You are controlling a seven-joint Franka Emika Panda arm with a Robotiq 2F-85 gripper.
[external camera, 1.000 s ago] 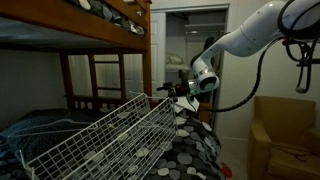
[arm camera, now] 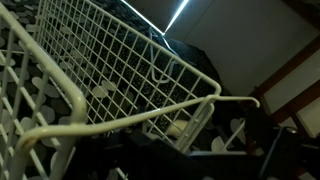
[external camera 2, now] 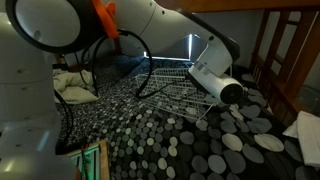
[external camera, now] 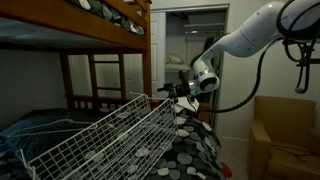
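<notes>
A white wire basket (external camera: 105,143) stands on the dotted bedding, its near side filling the lower left of the first exterior view. My gripper (external camera: 166,93) is at the basket's far right end, close to the top rim. In the wrist view the basket's wire wall (arm camera: 125,62) stretches away to the upper left, and a rim corner lies just in front of the gripper. The gripper's dark parts line the bottom of that view; it is open. Whether any wire lies between the fingers is too dark to tell. In the second exterior view the arm hides part of the basket (external camera 2: 175,92).
Dark bedding with grey dots (external camera 2: 190,150) spreads beneath the basket. A wooden bunk frame (external camera: 75,35) rises at the left and behind. To the right stands a brown armchair (external camera: 285,140). A black cable hangs below the arm.
</notes>
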